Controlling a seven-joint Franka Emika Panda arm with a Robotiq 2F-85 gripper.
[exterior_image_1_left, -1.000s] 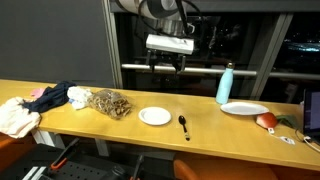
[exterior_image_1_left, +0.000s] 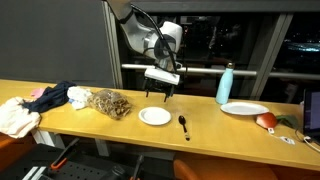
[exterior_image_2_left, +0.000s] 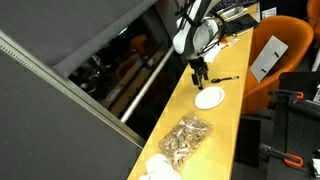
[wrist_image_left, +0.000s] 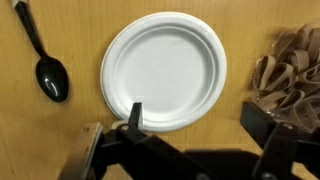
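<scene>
My gripper (exterior_image_1_left: 158, 94) hangs above the table, just behind the white plate (exterior_image_1_left: 155, 116). In the wrist view its fingers stand wide apart, open, and only the plate (wrist_image_left: 165, 70) and tabletop show in the gap. The black spoon (wrist_image_left: 51, 78) lies on one side of the plate, its bowl towards the camera's lower edge. On the plate's other side is a clear bag of brown pasta-like strips (wrist_image_left: 291, 75). Exterior view 2 has the gripper (exterior_image_2_left: 200, 82) over the wood beyond the plate (exterior_image_2_left: 209, 98), touching nothing.
White cloths (exterior_image_1_left: 17, 118) and a dark cloth (exterior_image_1_left: 50, 98) lie at the table's left end. A blue bottle (exterior_image_1_left: 225, 84), a white oval tray (exterior_image_1_left: 244, 108) and a red item (exterior_image_1_left: 266, 120) stand towards the right. Windows line the back. Bare wood surrounds the plate.
Over the last second the arm has come down towards the table and slightly left in exterior view 1. The plate, spoon and bag have stayed where they were.
</scene>
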